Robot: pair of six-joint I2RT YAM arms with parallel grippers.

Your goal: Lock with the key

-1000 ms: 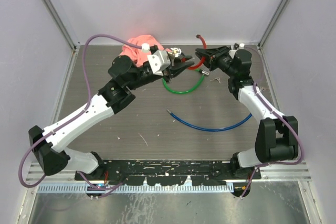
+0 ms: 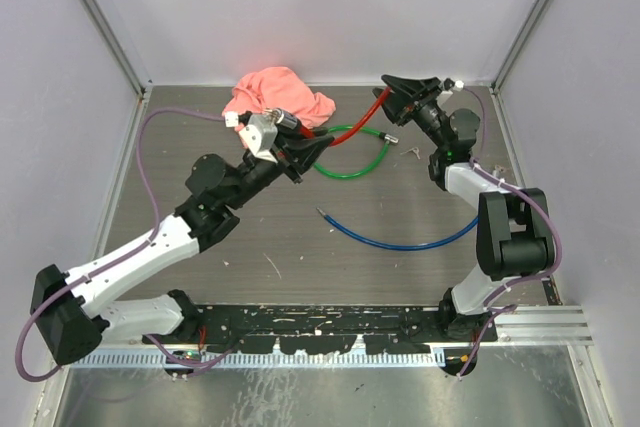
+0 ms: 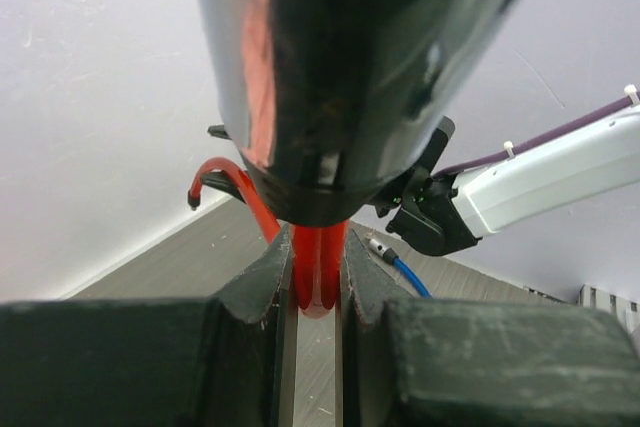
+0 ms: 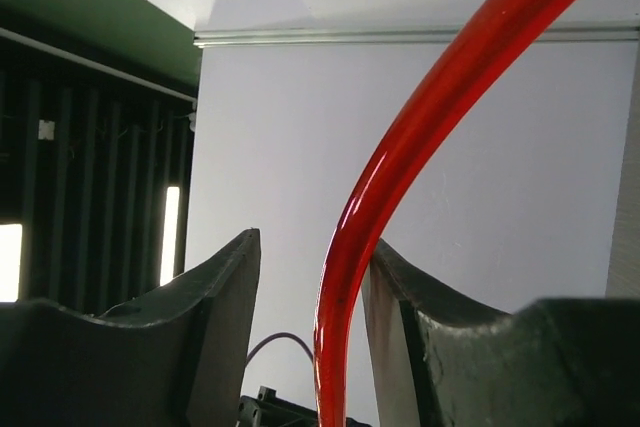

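My left gripper is shut on the red cable lock, gripping red tubing right by its dark, shiny lock body, which fills the upper part of the left wrist view. From above, the silver end of the lock body (image 2: 284,118) shows beside that gripper. The red cable (image 2: 362,121) stretches across to my right gripper, which stands part open around it, the cable close to one finger (image 4: 388,282). Its free end (image 3: 194,197) bends down beyond the right gripper. A small key (image 2: 412,152) lies on the table to the right.
A green cable lock (image 2: 345,176) lies below the red cable. The blue cable lock (image 2: 395,246) curves across the middle right. A pink cloth (image 2: 275,90) is bunched at the back. More small metal pieces (image 2: 499,171) lie at the right edge; the front left is clear.
My left gripper has moved left with the lock body, stretching the red cable out longer. The free end that stuck up above the right gripper no longer shows there. The right gripper has shifted slightly.
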